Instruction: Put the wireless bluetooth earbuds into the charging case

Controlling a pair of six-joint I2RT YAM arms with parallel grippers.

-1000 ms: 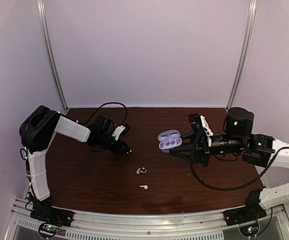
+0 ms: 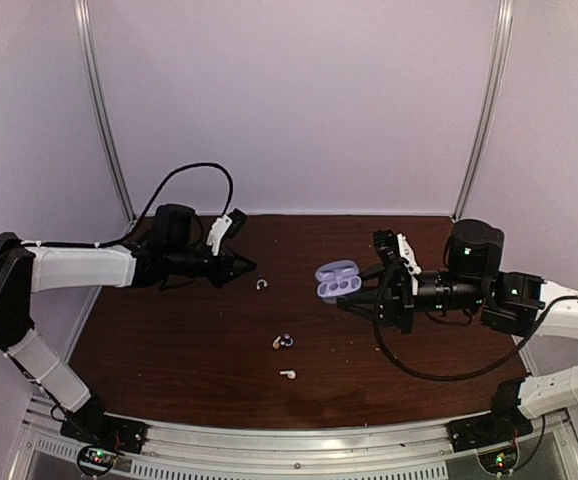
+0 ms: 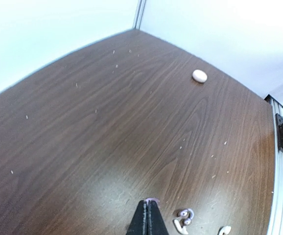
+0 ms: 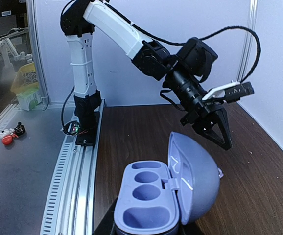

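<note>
The lilac charging case (image 2: 339,285) is held up off the table, lid open, with my right gripper (image 2: 357,290) shut on it. In the right wrist view the case (image 4: 145,193) faces up with empty wells. My left gripper (image 2: 253,266) is shut at the left, nothing showing between its fingers. A single earbud (image 2: 261,284) lies on the table just in front of it; in the left wrist view this earbud (image 3: 153,199) is partly behind the fingertips. Two earbuds (image 2: 283,341) lie close together mid-table. A pale earbud (image 2: 289,374) lies alone nearer the front.
A white oval object (image 3: 199,76) rests on the table in the left wrist view. The dark tabletop (image 2: 189,360) is clear at the front left. Walls bound the back and sides, and a metal rail (image 2: 299,440) runs along the front.
My left gripper has risen and drawn back from near the single earbud, which now shows uncovered on the table. The right arm and the case stay practically still.
</note>
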